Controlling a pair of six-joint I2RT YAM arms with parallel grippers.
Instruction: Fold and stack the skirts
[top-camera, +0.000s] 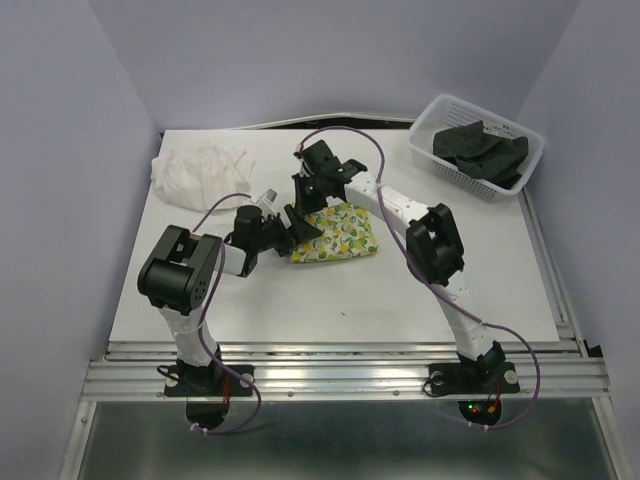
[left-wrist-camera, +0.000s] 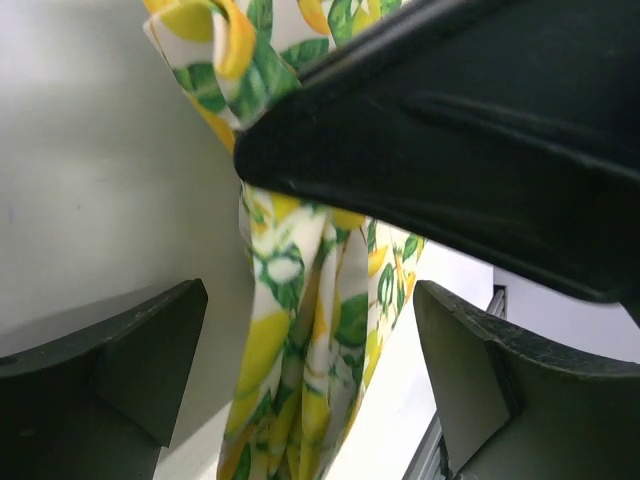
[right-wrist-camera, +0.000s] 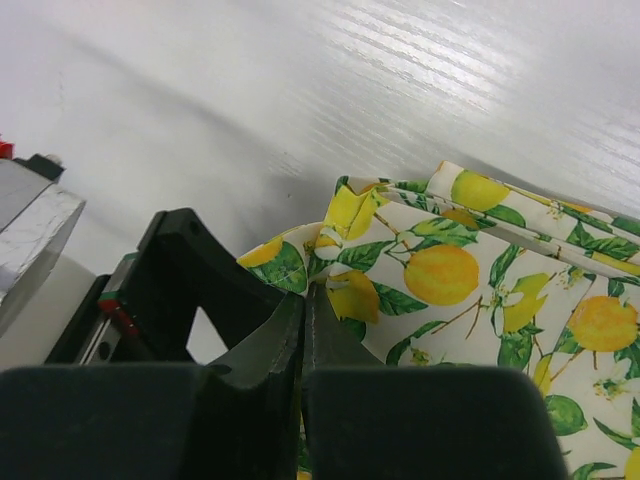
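The lemon-print skirt (top-camera: 345, 236) lies on the white table, in folded layers, with a bunched corner at its back left. My right gripper is shut on that corner, and a small tip of cloth pokes out past its fingers. At the skirt's left edge my left gripper stands open. Its two fingers (left-wrist-camera: 130, 370) sit either side of a narrow ridge of the cloth in the left wrist view. Part of the skirt is hidden under the right gripper, whose dark finger crosses the upper part of that view.
A crumpled white cloth (top-camera: 202, 178) lies at the back left of the table. At the back right a white basket (top-camera: 437, 112) holds dark green cloth (top-camera: 482, 150). The table's right side and front (top-camera: 420, 310) are bare.
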